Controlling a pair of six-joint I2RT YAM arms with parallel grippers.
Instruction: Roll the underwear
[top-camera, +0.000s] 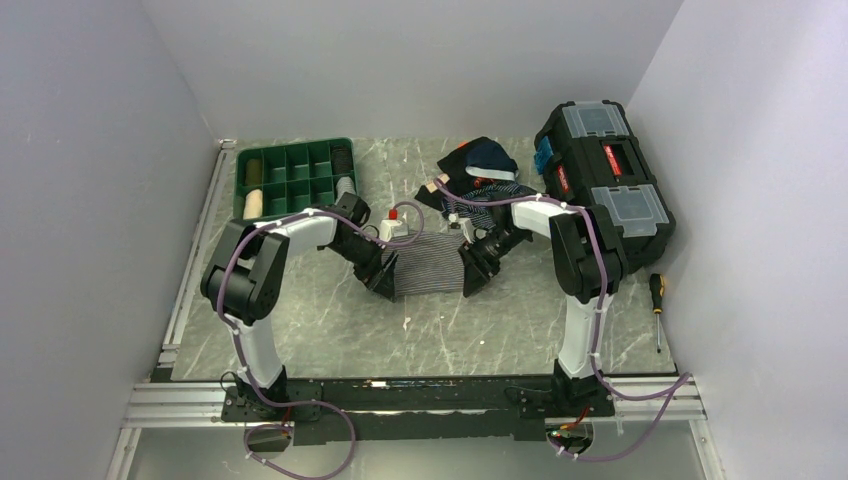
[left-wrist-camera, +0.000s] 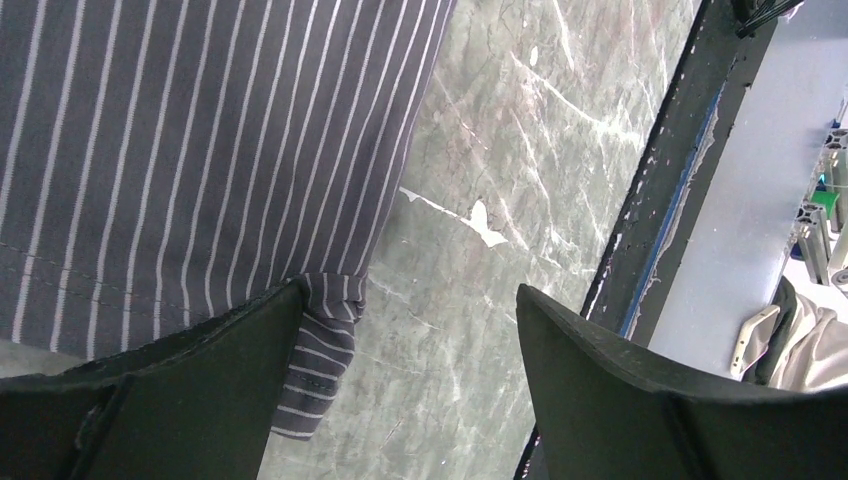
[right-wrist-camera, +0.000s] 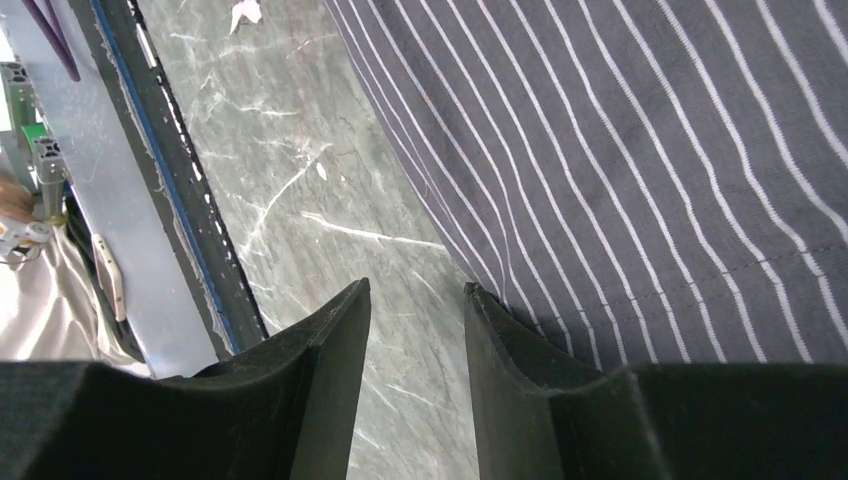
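The grey pinstriped underwear (top-camera: 427, 265) lies flat on the marble table between both arms. My left gripper stands open over its lower corner, where a small flap is folded with stripes running across; one finger rests at that flap, the other over bare table. My right gripper is at the opposite end of the near edge, fingers part open, the inner finger against the cloth, which creases slightly there.
A green divided box (top-camera: 295, 163) with rolled items is at the back left, a pile of dark clothing (top-camera: 470, 165) behind the underwear, black toolboxes (top-camera: 625, 230) on the right, a screwdriver (top-camera: 657, 300) near them. The table's front is clear.
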